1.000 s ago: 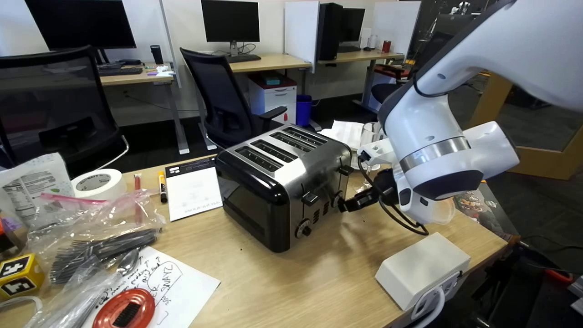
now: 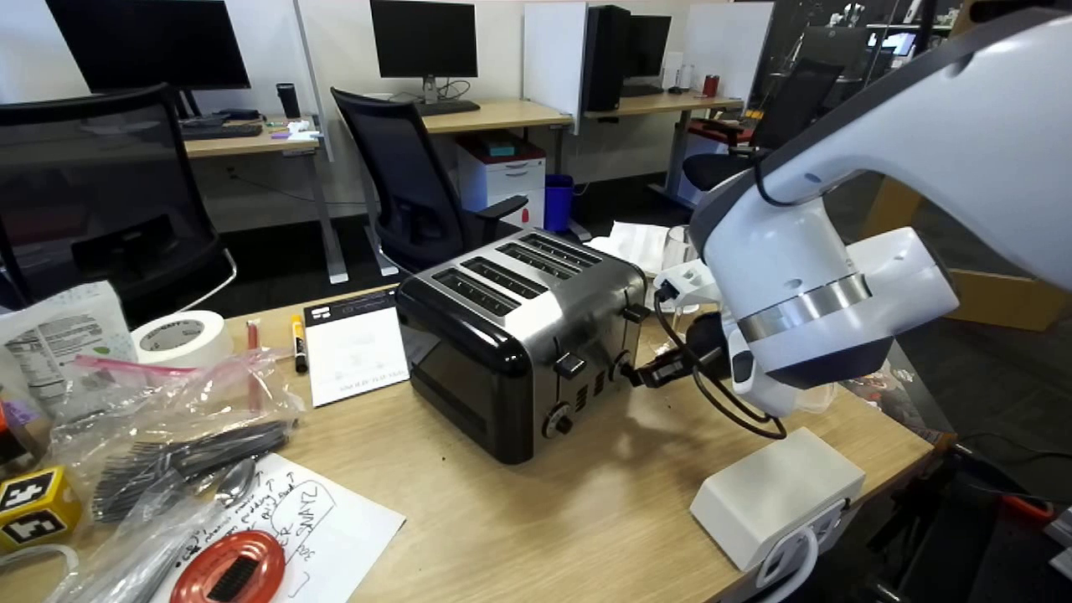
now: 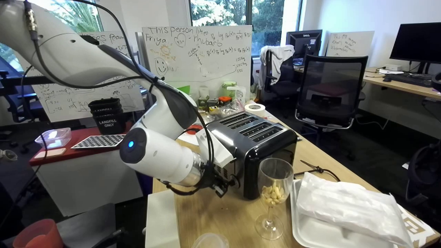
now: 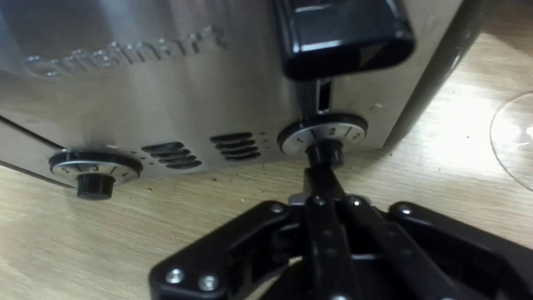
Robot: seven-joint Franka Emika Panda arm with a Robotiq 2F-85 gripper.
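Observation:
A steel and black four-slot toaster (image 2: 523, 322) stands on the wooden table. On its front, in the wrist view, a right dial (image 4: 323, 140) with a short black knob (image 4: 325, 153) sits below a black lever (image 4: 344, 42). My gripper is shut, its fingertips together just in front of and below that knob. The knob lies outside the fingers; whether the tips touch it I cannot tell. The left dial (image 4: 95, 172) is well clear of the fingers. From the other side, my gripper (image 3: 222, 189) shows close by the toaster's lower front.
A wine glass (image 3: 276, 184) holding pale pieces stands near the toaster's side, beside a white tray (image 3: 301, 231). A white box (image 2: 779, 492) sits at the table edge. Bags, tape (image 2: 182, 342) and papers crowd the left. Bare table lies before the toaster.
My gripper has just closed in front of the right dial's black knob and missed it, with nothing between its fingers. The knob, dials and toaster look the same; the arm has shifted only slightly.

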